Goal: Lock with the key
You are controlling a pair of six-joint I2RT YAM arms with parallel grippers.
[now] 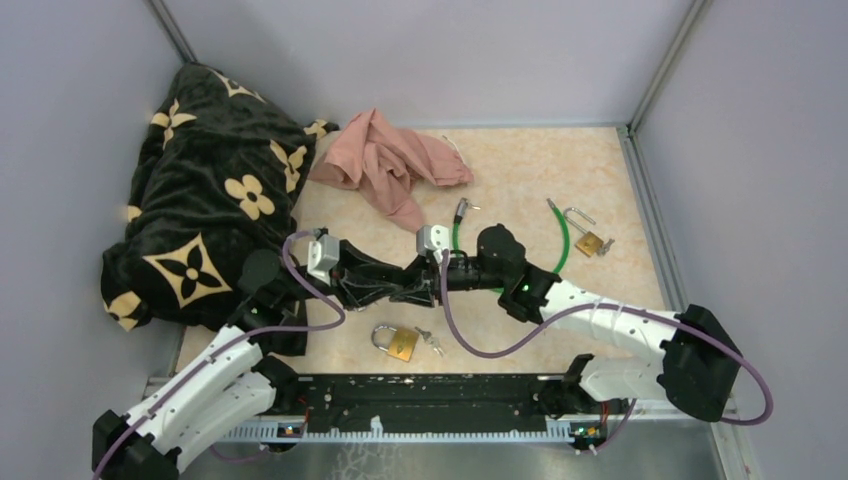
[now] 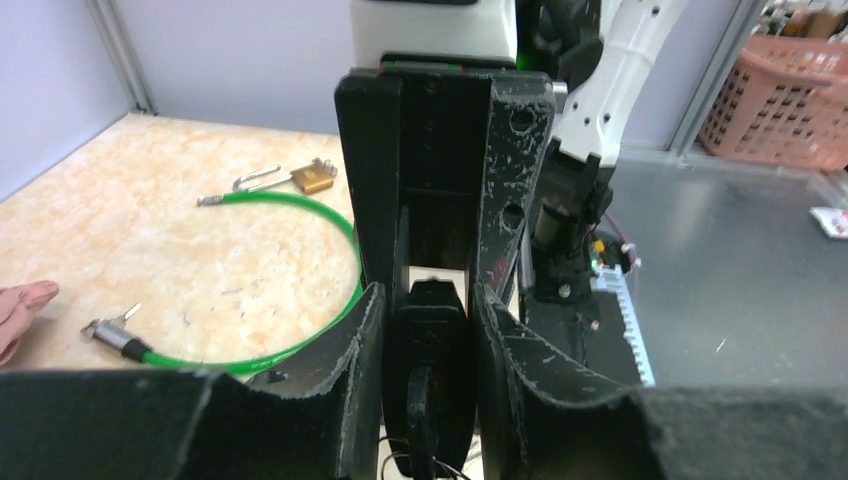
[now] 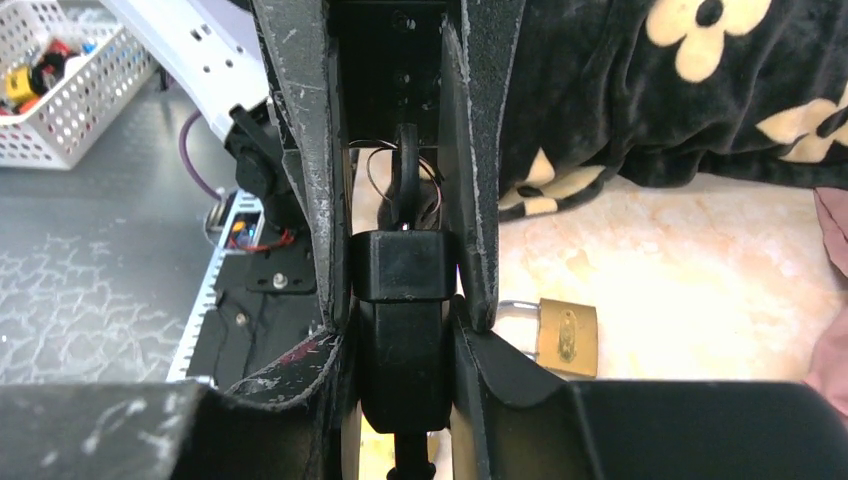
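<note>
My two grippers meet in mid-air above the mat in the top view. A black lock (image 3: 404, 370) with a key on a wire ring in it is between them. My right gripper is shut on it; my left gripper surrounds the black lock from the other side, its fingers at its sides, and whether they grip is unclear. Below lie a brass padlock (image 1: 402, 343) with small keys (image 1: 432, 341). A second padlock (image 1: 589, 243) lies at the right beside the green cable lock (image 1: 563, 238).
A patterned black cushion (image 1: 200, 200) fills the left side, and a pink cloth (image 1: 385, 160) lies at the back. Bare mat (image 1: 520, 170) is at the back right. Walls border the workspace.
</note>
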